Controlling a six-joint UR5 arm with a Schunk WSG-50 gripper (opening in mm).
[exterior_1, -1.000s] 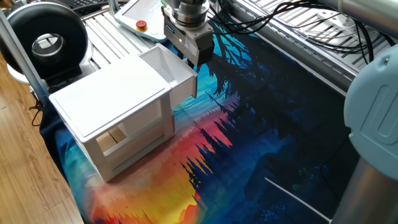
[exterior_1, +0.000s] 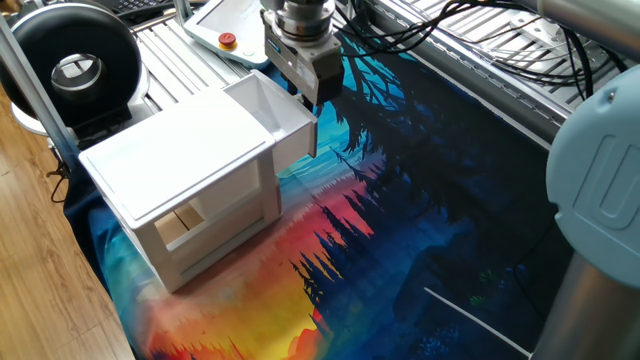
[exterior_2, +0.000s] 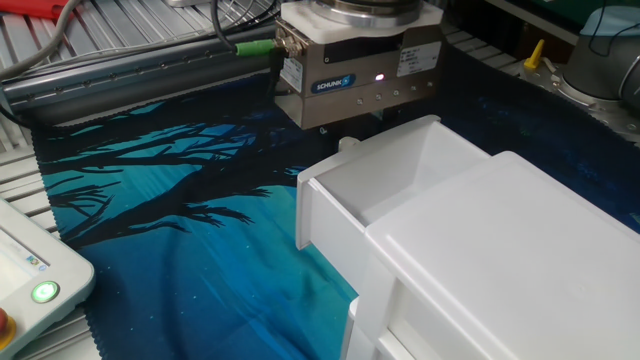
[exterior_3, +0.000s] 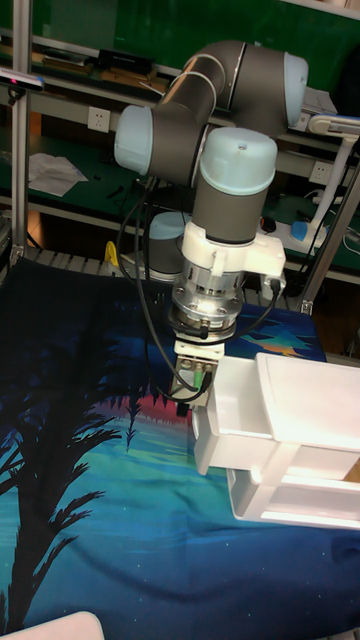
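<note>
A white drawer cabinet (exterior_1: 180, 150) stands on the printed cloth. Its upper drawer (exterior_2: 385, 175) is pulled well out, and the part of its inside that shows is empty. My gripper (exterior_1: 308, 103) hangs right at the drawer's front panel, its metal body above the rim. In the second exterior view the drawer hides most of the dark fingers below the gripper body (exterior_2: 360, 85). From the third exterior view the gripper (exterior_3: 185, 407) is close beside the drawer front (exterior_3: 202, 439); whether they touch, and how far apart the fingers stand, I cannot tell.
The printed cloth (exterior_1: 420, 200) in front of the drawer is bare and free. A pendant with a red stop button (exterior_1: 228, 41) lies behind the cabinet. Black cables (exterior_3: 144, 277) hang along the arm. A thin pale rod (exterior_1: 470, 318) shows over the cloth's near right part.
Compared with one second ago, my gripper sits very slightly lower and turned a little at the drawer front. The drawer and cabinet have not moved.
</note>
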